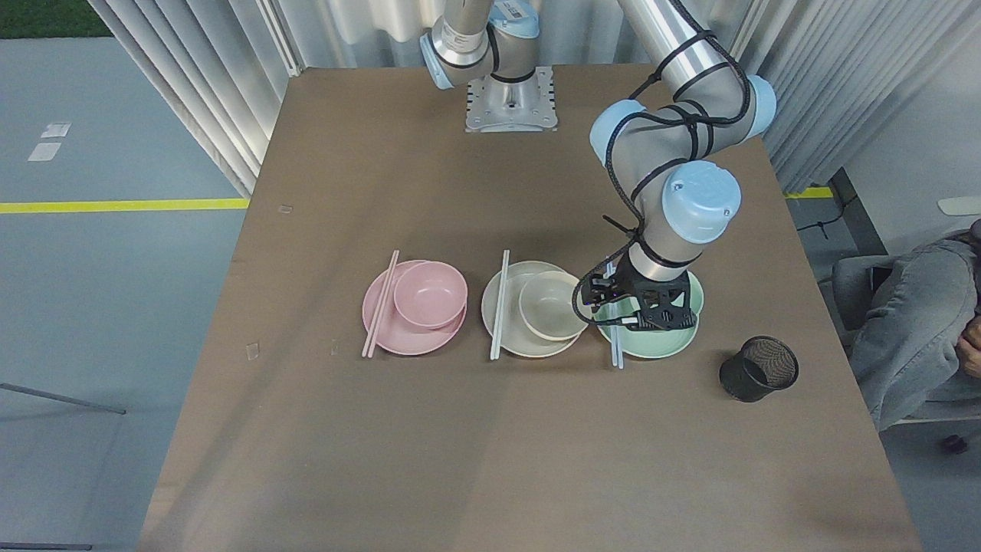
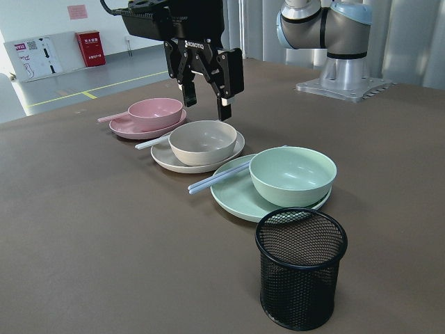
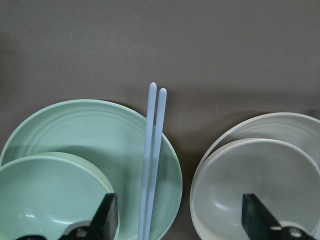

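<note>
Three place settings stand in a row: pink bowl (image 1: 429, 294), white bowl (image 2: 202, 146) and mint bowl (image 2: 293, 174), each on a matching plate with a pair of chopsticks. My gripper (image 2: 205, 91) is open and empty, high over the mint and white settings; in the wrist view the pale blue chopsticks (image 3: 149, 170) lie on the mint plate (image 3: 90, 120), between my two fingers.
A black mesh cup (image 1: 757, 368) stands near the right front. The base of my own arm (image 1: 511, 110) is at the back. The table front and left are clear; a person sits at the right.
</note>
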